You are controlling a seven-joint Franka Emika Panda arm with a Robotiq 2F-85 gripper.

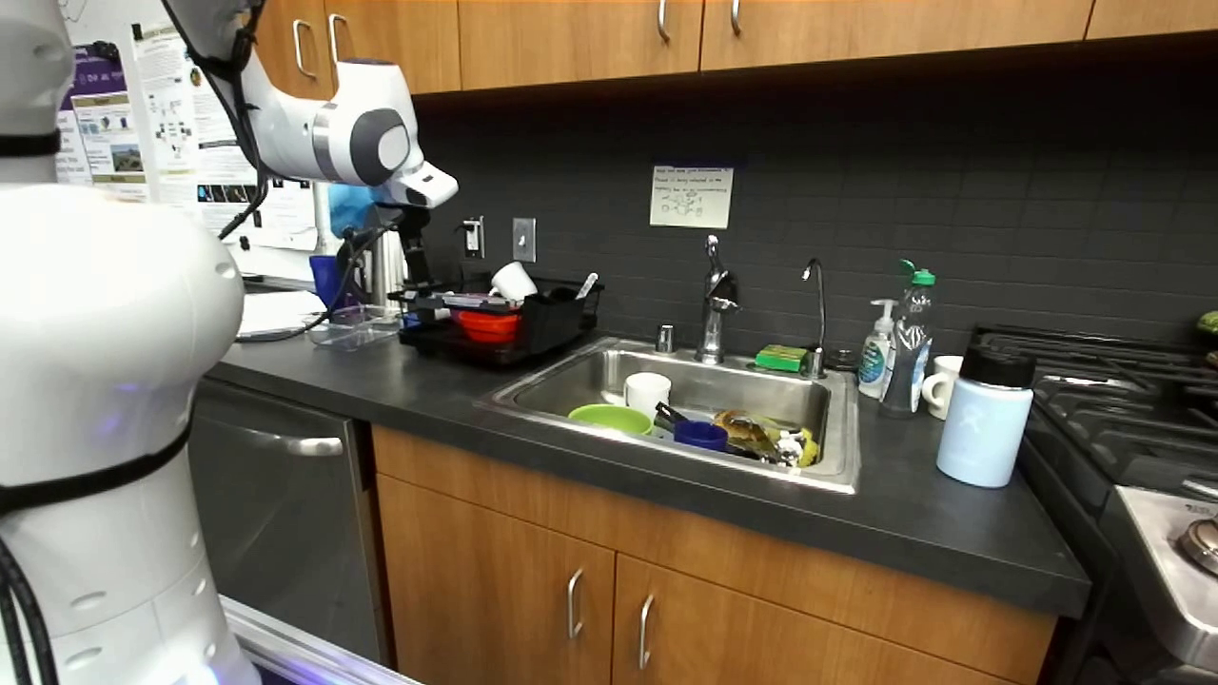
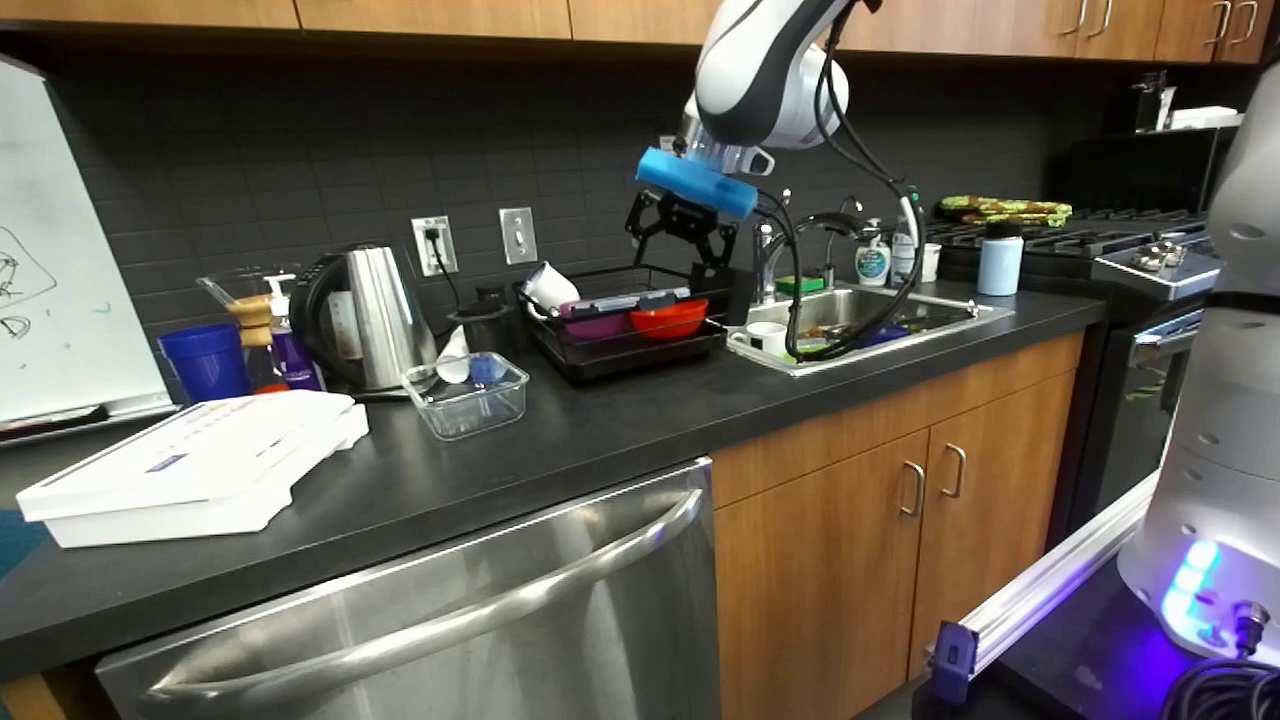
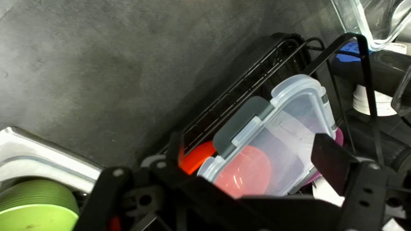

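My gripper is open above the black dish rack [image 2: 642, 354], its fingers spread apart with nothing held between them. Below the fingers in the wrist view lies a clear lid [image 3: 287, 140] with grey clips, on top of the rack's dishes. A red bowl [image 2: 669, 319] shows through and beside the lid; a purple bowl [image 2: 594, 325] sits to its left in the second exterior view. A white mug [image 2: 551, 288] leans at the rack's back corner. The gripper looks apart from the lid, though the exact height is hard to tell.
Beside the rack stands a clear glass container [image 2: 474, 402], with a steel kettle [image 2: 390, 318] behind. The sink [image 1: 548, 394] holds a green bowl [image 1: 611, 419], a white mug [image 1: 647, 393] and a blue cup [image 1: 699, 434]. The counter in front of the rack is clear.
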